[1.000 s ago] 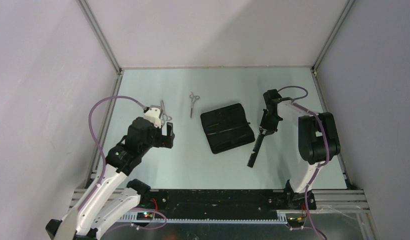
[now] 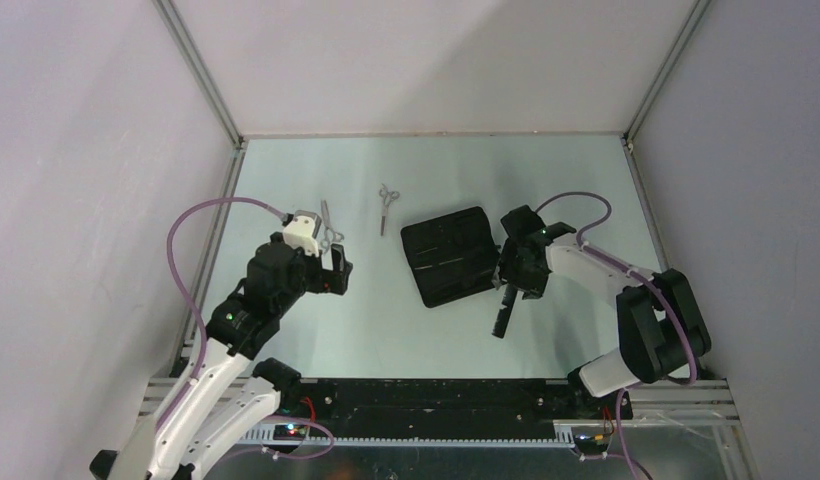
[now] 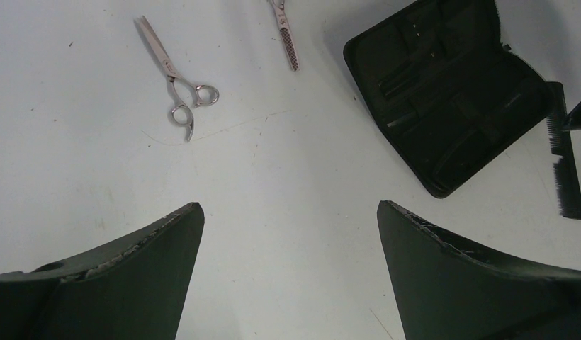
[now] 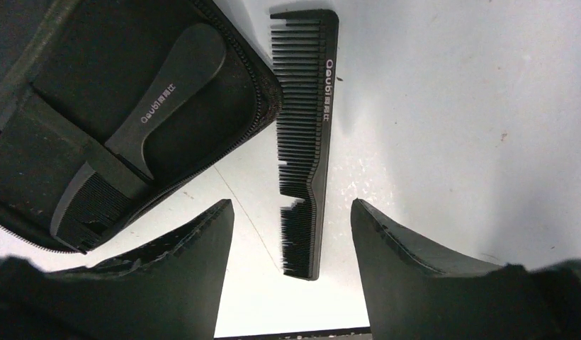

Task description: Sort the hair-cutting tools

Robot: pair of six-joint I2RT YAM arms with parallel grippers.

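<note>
A black case (image 2: 448, 284) lies unfolded mid-table, and the right wrist view shows a strapped black comb (image 4: 135, 113) inside it. Close against the case's right corner, a loose black comb (image 4: 319, 142) rests flat on the table. Above that comb my right gripper is open, its fingers apart on either side of the comb's lower part. Scissors (image 3: 176, 81) lie at the left and thinning scissors (image 3: 288, 42) farther back. My left gripper (image 2: 336, 268) is open just in front of the left scissors, nothing between its fingers.
The white tabletop (image 2: 386, 335) is bare in front of the case, but a loose comb lies on its right. Metal frame rails (image 2: 208, 75) and pale walls bound the table at the back and sides.
My right arm has moved left and toward the front, and its gripper has turned over the loose comb. That comb now lies slightly farther left, nearer the case. The left arm has barely shifted.
</note>
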